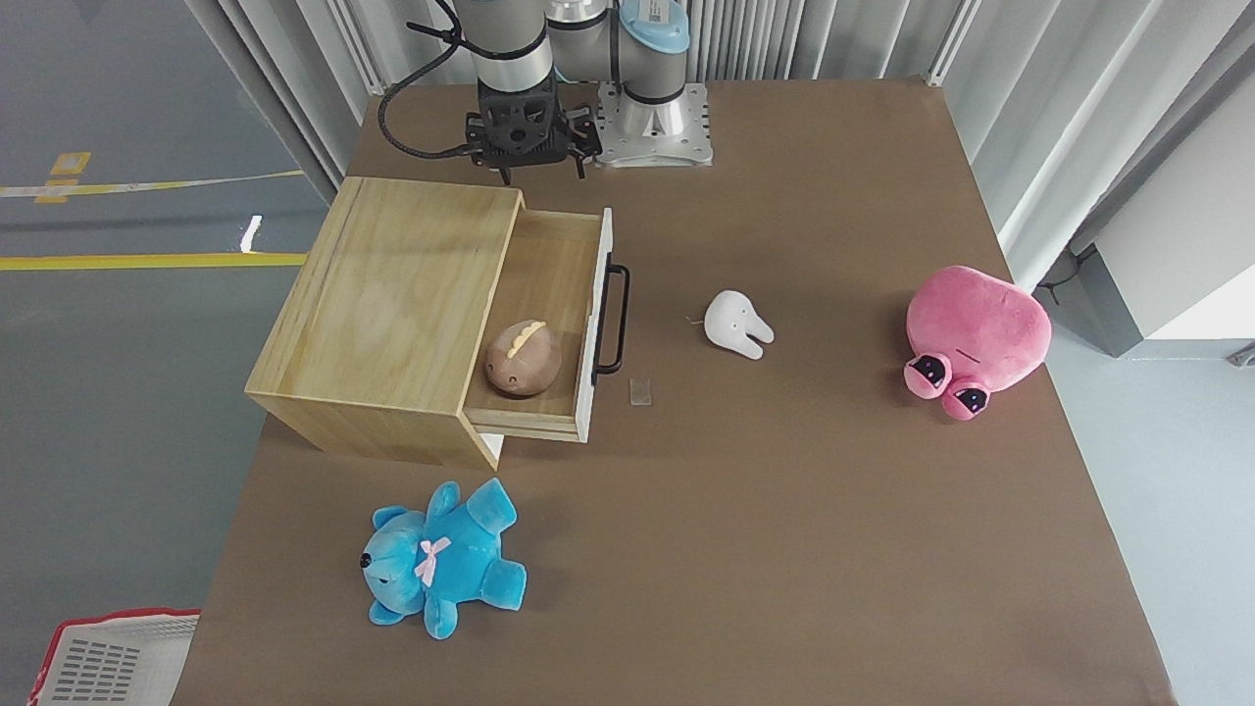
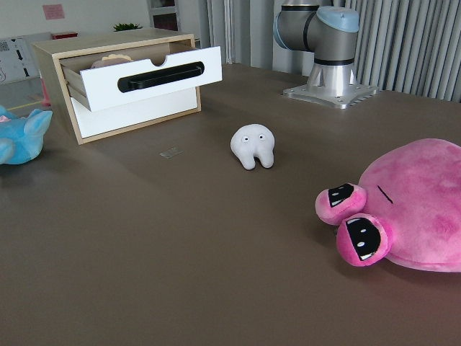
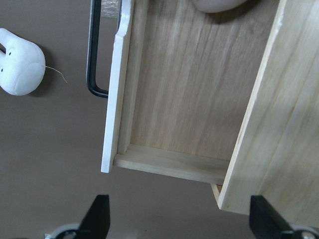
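Observation:
My gripper (image 1: 543, 167) hangs high at the back, above the table beside the robot base; in the wrist view its two fingers (image 3: 97, 219) stand wide open at the bottom corners, nothing between them. The wooden drawer box (image 1: 371, 306) has its drawer (image 2: 151, 79) pulled out, with a black handle (image 3: 92, 59). A brown toy with a cream crest (image 1: 523, 359) lies in the drawer. A small white plush (image 1: 735, 324) sits right of the drawer on the table.
A pink plush (image 1: 977, 329) lies at the table's right; a blue bear (image 1: 453, 553) lies in front of the box. The table's middle and front right are clear. A red-rimmed basket (image 1: 112, 653) stands off the table at lower left.

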